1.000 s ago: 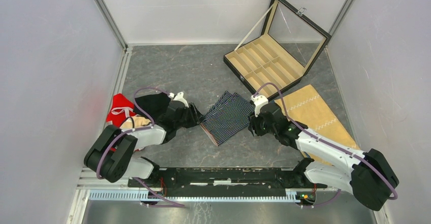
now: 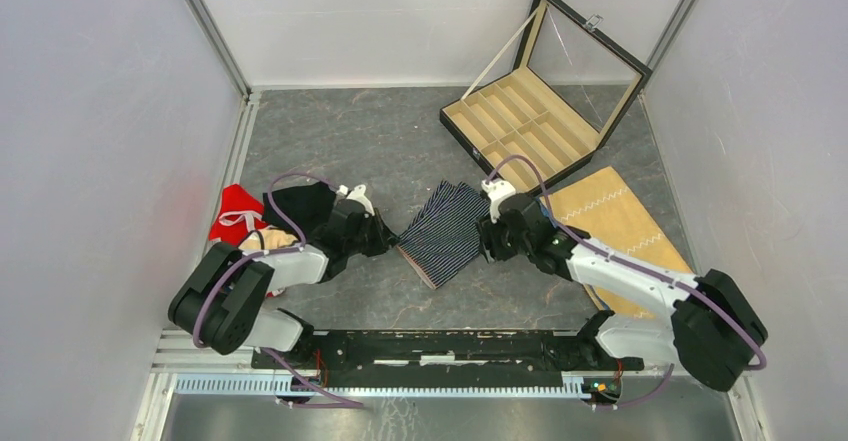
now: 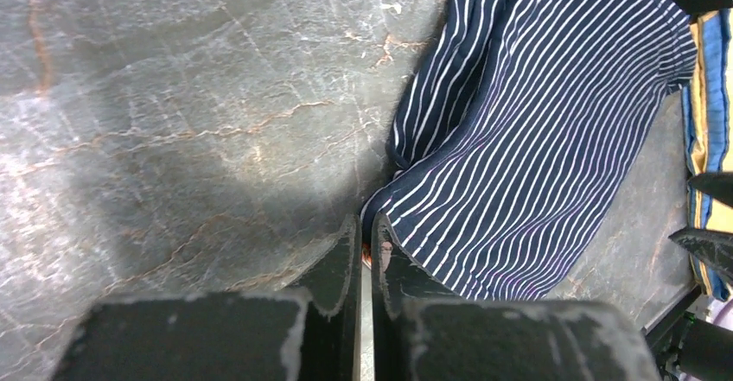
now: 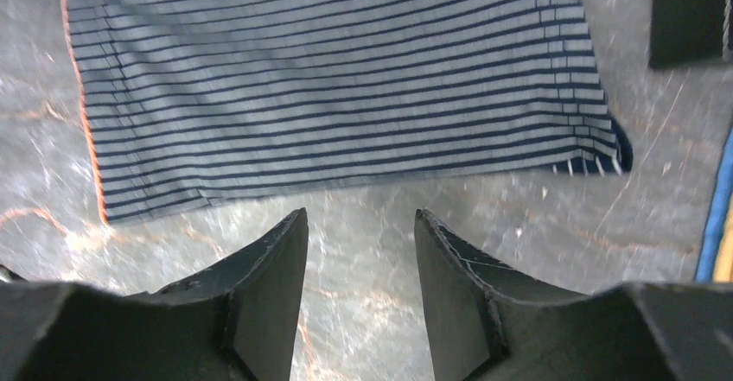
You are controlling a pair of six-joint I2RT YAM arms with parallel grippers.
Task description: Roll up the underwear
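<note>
The navy underwear with white stripes point(image 2: 437, 231) point(image 3: 544, 139) point(image 4: 337, 87) lies spread on the grey marble floor between my grippers, one side folded over. My left gripper point(image 2: 389, 241) is shut on its left corner, where the fabric bunches between the fingertips. My right gripper point(image 2: 485, 244) is part open over bare floor beside the underwear's long edge, with nothing between its fingers.
An open compartment box point(image 2: 510, 121) stands at the back right. A yellow cloth point(image 2: 620, 231) lies at the right. Red, black and beige garments point(image 2: 300, 206) are piled at the left. Bare floor shows at the back left.
My left gripper has closed on the corner of the underwear. My right gripper has moved a little to the left, toward the cloth.
</note>
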